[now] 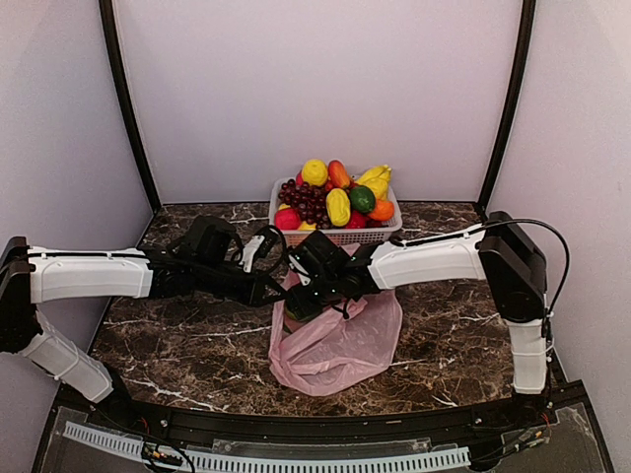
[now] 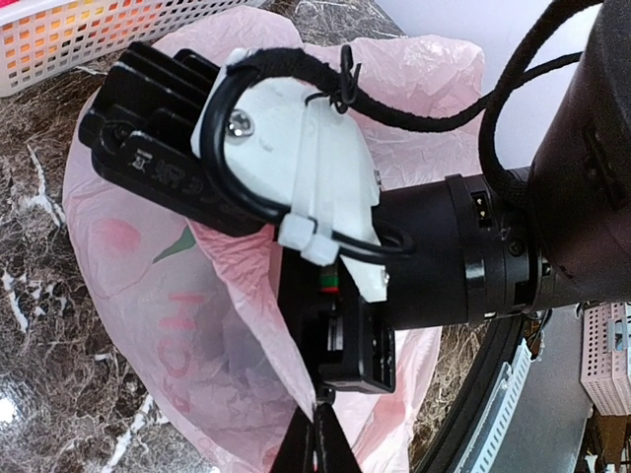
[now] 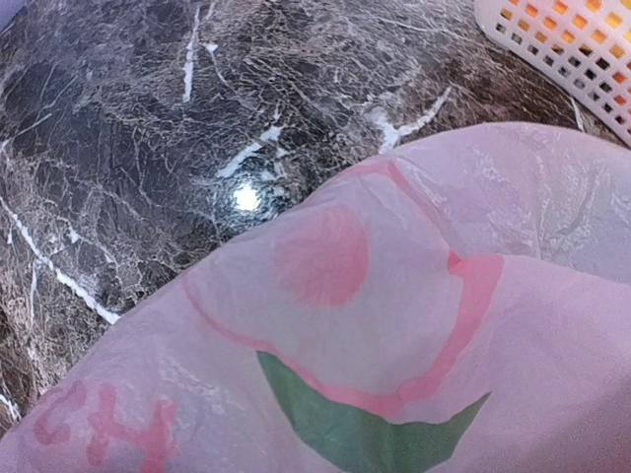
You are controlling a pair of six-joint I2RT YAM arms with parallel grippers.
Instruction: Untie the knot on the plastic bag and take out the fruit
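A thin pink plastic bag [image 1: 340, 345] lies spread and crumpled at the middle of the table, its mouth open. In the left wrist view my left gripper is shut, with the bag's edge [image 2: 281, 330] pinched at its fingertips and pulled up taut. My right gripper [image 1: 301, 296] points down into the bag's mouth. Its fingers are hidden by film and by its own body, so I cannot tell how they stand. Beneath it shows a green patch [image 1: 304, 311]; whether it is fruit or print is unclear. Printed film [image 3: 325, 325] covers most of the right wrist view.
Just behind the bag stands a white basket [image 1: 335, 236] heaped with grapes, lemons, a mango, bananas and other fruit. Both arms meet closely over the bag. Bare marble tabletop [image 1: 449, 335] lies to the right, and more to the left.
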